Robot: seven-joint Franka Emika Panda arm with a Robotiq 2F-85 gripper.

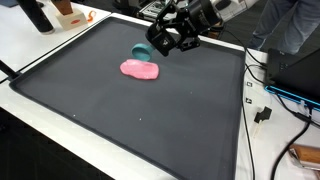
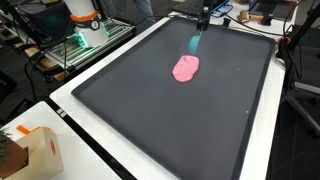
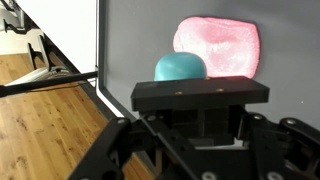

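Observation:
A dark, flat-faced block (image 3: 200, 95) spans the space between my fingertips in the wrist view, and my gripper (image 1: 160, 40) appears shut on it. Past its upper edge shows a rounded teal object (image 3: 180, 67), partly hidden by the block. A pink, flat, soft-edged piece (image 3: 220, 44) lies on the mat close beside the teal object. In exterior view 1 the gripper hangs just right of the teal object, above and behind the pink piece. Whether the block touches the teal object cannot be told.
The dark mat (image 1: 150, 115) is bare toward the front and sides, with a pale border around it. A cable (image 3: 45, 85) runs by its edge in the wrist view. A wooden-and-white box (image 2: 35, 157) stands outside the near left corner.

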